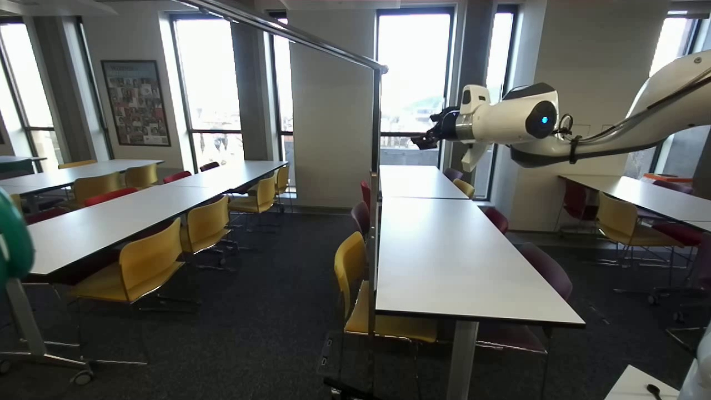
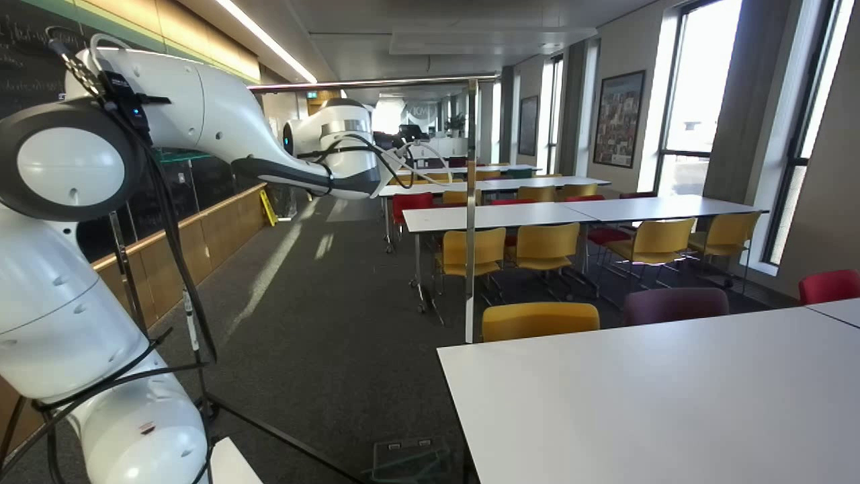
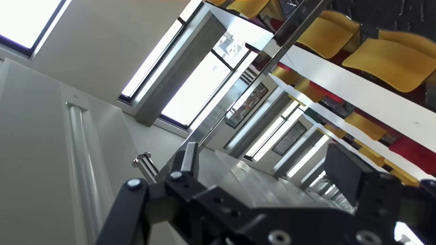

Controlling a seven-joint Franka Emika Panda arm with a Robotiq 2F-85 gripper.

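My gripper (image 1: 426, 141) stands open in mid-air to the right of the metal rack's upright post (image 1: 376, 120), apart from it. In the wrist view nothing lies between the two dark fingers. The rack's top rail (image 1: 300, 41) slopes up to the left, and no hanger shows on its visible length. In exterior view 2 the gripper (image 2: 412, 133) is small and partly lost among cables. From the wrist the post (image 3: 261, 71) runs diagonally behind the fingers, with the rail's round end (image 3: 145, 165) beside the left one.
A long white table (image 1: 460, 260) stands below the arm, with yellow and purple chairs along it. A blurred green object (image 1: 14, 233) is at the left edge, close to the camera. Around the gripper the air is clear apart from the rack.
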